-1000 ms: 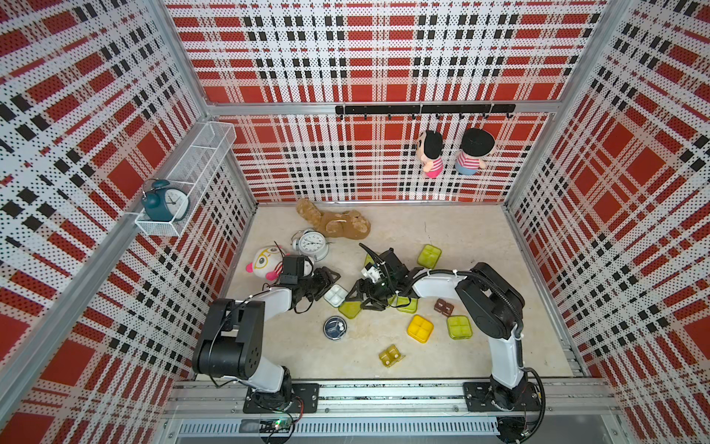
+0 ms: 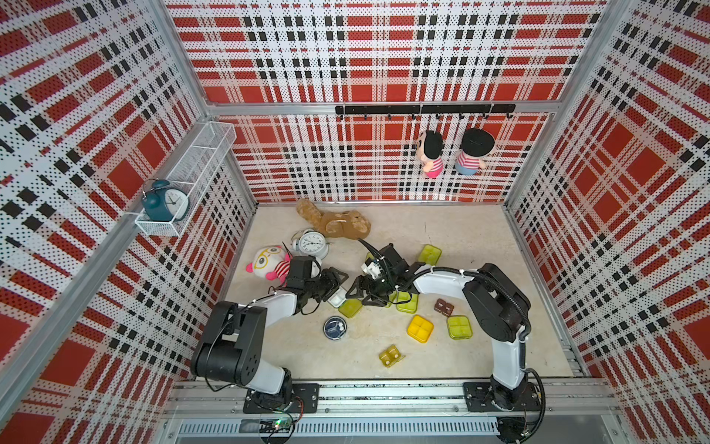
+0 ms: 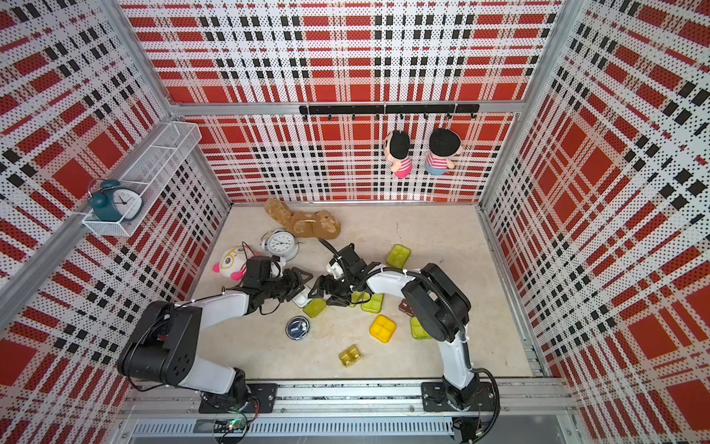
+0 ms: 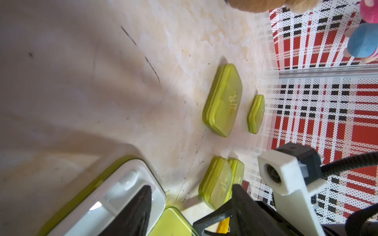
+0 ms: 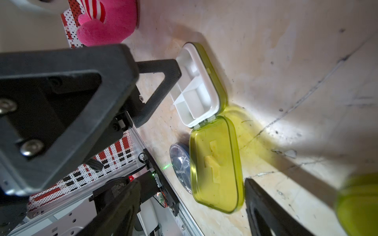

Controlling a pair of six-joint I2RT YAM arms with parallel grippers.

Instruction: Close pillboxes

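Note:
An open pillbox lies flat between my grippers: its white compartment tray (image 5: pixel 196 100) on the left side, its yellow-green lid (image 5: pixel 214 165) folded out. My left gripper (image 2: pixel 332 285) hangs open just beside the tray, nothing between its fingers. My right gripper (image 2: pixel 362 288) is over the lid; in the right wrist view its fingers stand apart, the right one at the lid's edge, with no clear hold on it. Closed green pillboxes (image 4: pixel 222 100) lie farther off, along with a yellow pillbox (image 2: pixel 420 328).
A round dark tin (image 2: pixel 334 328) sits in front of the open box. A silver clock (image 2: pixel 310 244), a pink plush (image 2: pixel 267 262) and brown plush (image 2: pixel 340 222) lie behind. A small brown box (image 2: pixel 443 306) is at the right. The back right table is clear.
My left gripper has shifted rightward and slightly back, over the white tray's side. The right gripper has moved slightly, raised a little over the lid.

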